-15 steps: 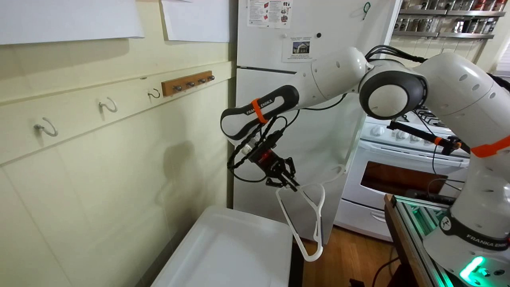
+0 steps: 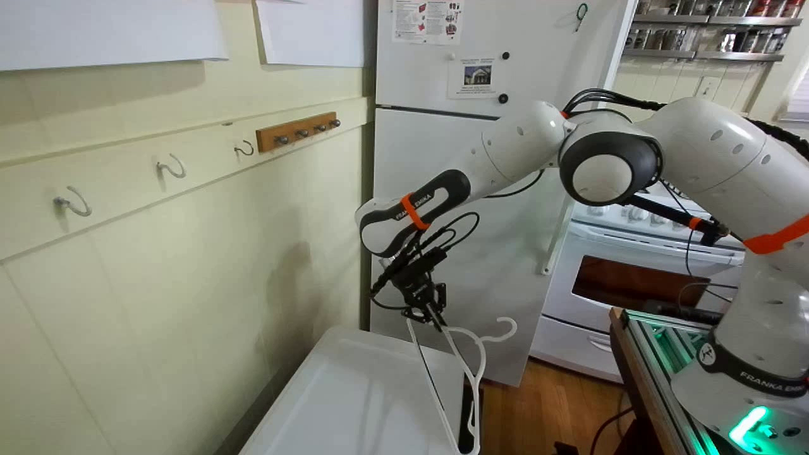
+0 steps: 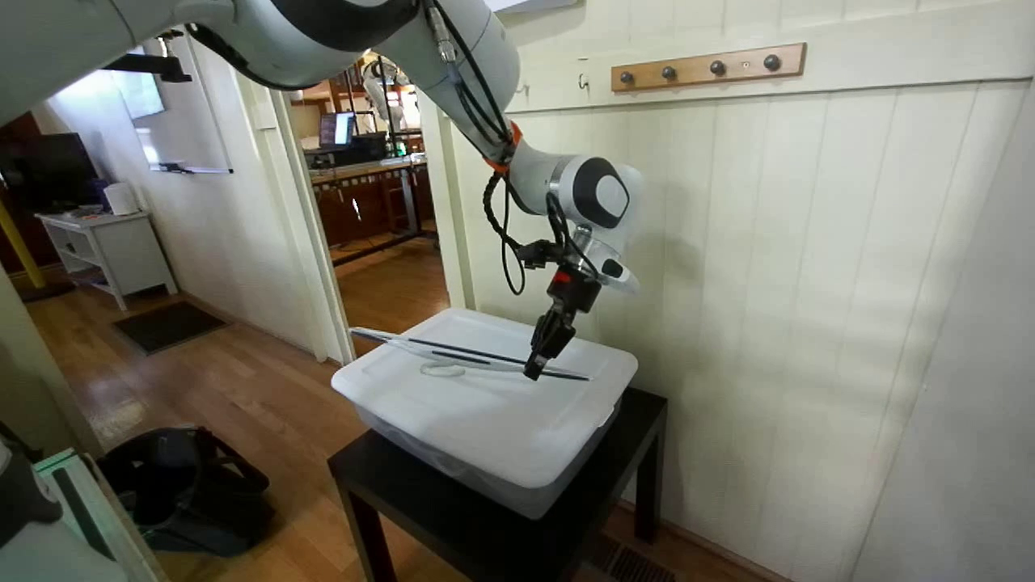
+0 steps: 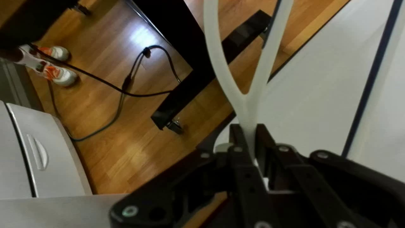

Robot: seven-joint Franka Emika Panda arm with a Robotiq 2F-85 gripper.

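A white plastic hanger with dark strips along its bars (image 2: 481, 368) is held by my gripper (image 2: 433, 318), which is shut on one of its arms. In the wrist view the white hanger bar (image 4: 246, 114) runs between the two black fingers and forks just beyond them. Its hook (image 2: 506, 330) points toward the fridge side. The white bin lid (image 3: 466, 427) lies below; in the second exterior view the hanger (image 3: 456, 351) spans over it. Whether it touches the lid, I cannot tell.
The closed bin stands on a black table (image 3: 543, 543). Wall hooks (image 2: 173, 167) and a wooden peg rack (image 2: 299, 131) line the wall. A white fridge (image 2: 455, 189) rises behind the gripper. Most of the lid is bare.
My gripper has come down and a little left toward the bin, still around the hanger. The hanger has swung lower, now overlapping the lid's right edge.
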